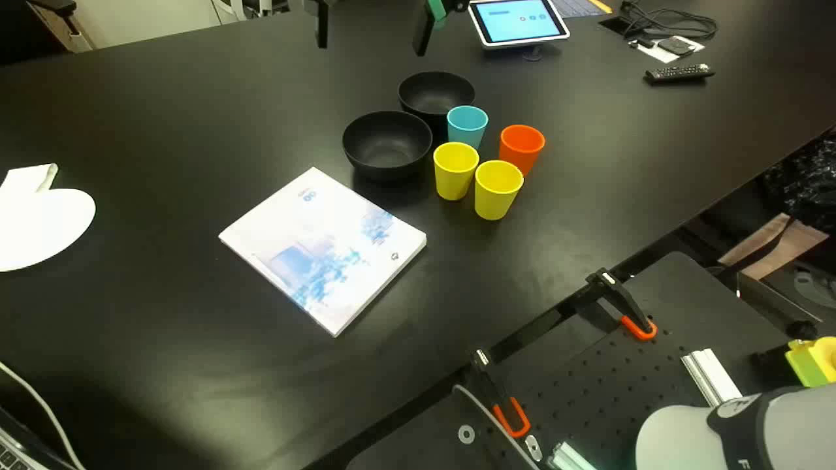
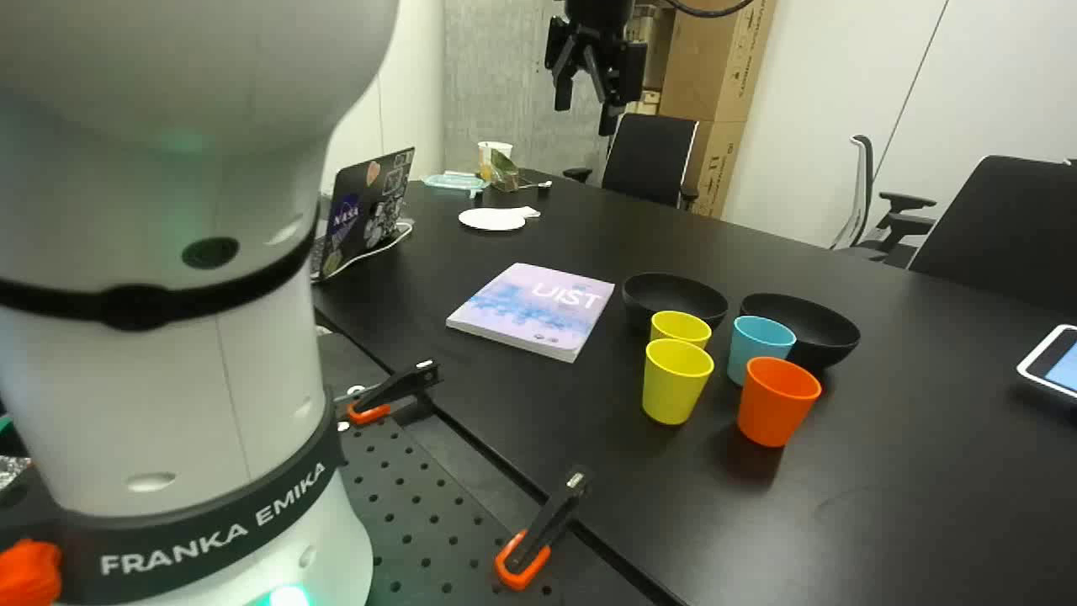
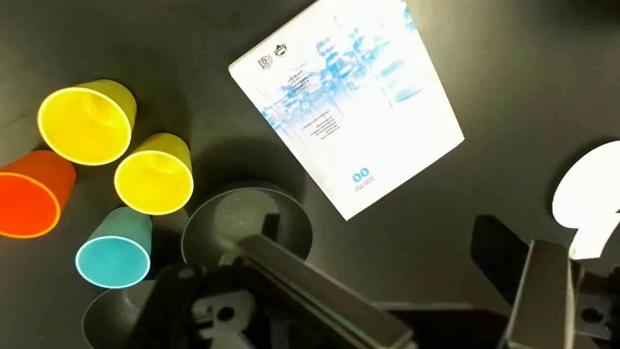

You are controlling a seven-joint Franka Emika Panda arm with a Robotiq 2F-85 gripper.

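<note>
High above the table my gripper (image 2: 586,113) hangs open, its fingers wide apart and nothing between them. In exterior view 1 only its fingertips (image 1: 322,30) show at the top edge. Below stand two yellow cups (image 1: 455,171), an orange cup (image 1: 522,147) and a blue cup (image 1: 467,125), all upright and grouped closely. Two black bowls are beside them: the nearer bowl (image 1: 387,145) and the farther bowl (image 1: 436,94), which the blue cup partly hides. A white and blue book (image 3: 354,99) lies flat, apart from the bowls. In the wrist view my gripper partly covers both bowls.
A white plate-like object (image 1: 43,227) lies at the left, near a laptop (image 2: 365,214). A tablet (image 1: 518,21), a remote (image 1: 679,73) and cables (image 1: 674,25) occupy the far side. Clamps (image 2: 545,530) grip the near table edge. Bare table surrounds the book.
</note>
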